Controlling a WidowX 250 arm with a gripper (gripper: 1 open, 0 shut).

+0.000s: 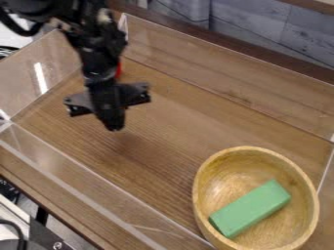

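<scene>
My black gripper (112, 119) hangs over the wooden table at the upper left, blurred, its fingertips shut with nothing visible between them. Behind it, a red object (119, 70) is mostly hidden by the arm. In the lower right a round tan bowl (222, 166) holds a green rectangular block (249, 209).
The wooden table (209, 107) is clear across its middle and back. A wall (287, 8) edges the back right. Cables lie beyond the table's lower left edge.
</scene>
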